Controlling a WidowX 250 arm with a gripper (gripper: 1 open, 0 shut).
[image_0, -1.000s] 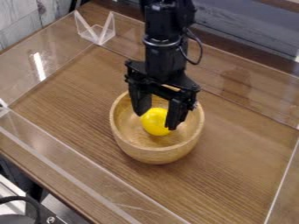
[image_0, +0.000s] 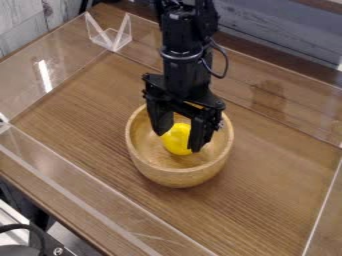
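Observation:
A round wooden bowl (image_0: 181, 170) sits in the middle of the table with a yellow object (image_0: 179, 142) in it. My black gripper (image_0: 182, 125) hangs over the bowl, open, its fingers on either side above the yellow object, which it partly hides. Whether the fingers touch it I cannot tell.
The wooden table (image_0: 74, 130) has clear room left, right and in front of the bowl. A clear plastic object (image_0: 107, 30) stands at the back left. Dark cables lie at the lower left edge.
The arm and gripper have shifted very slightly over the bowl; the bowl and yellow object look unmoved.

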